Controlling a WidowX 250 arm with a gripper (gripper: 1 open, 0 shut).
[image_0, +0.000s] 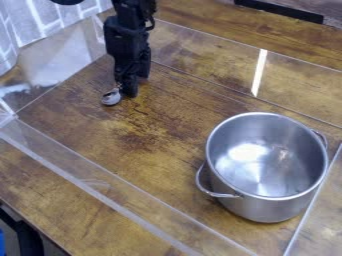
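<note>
The black gripper is low over the wooden surface at the upper left of the camera view. A small silver object, like a spoon's bowl, lies just below and left of its fingertips. Whether the fingers are open or shut on it cannot be made out at this size.
A large steel pot with side handles stands at the lower right. The middle and lower left of the wooden board are bare. Clear panels edge the work area.
</note>
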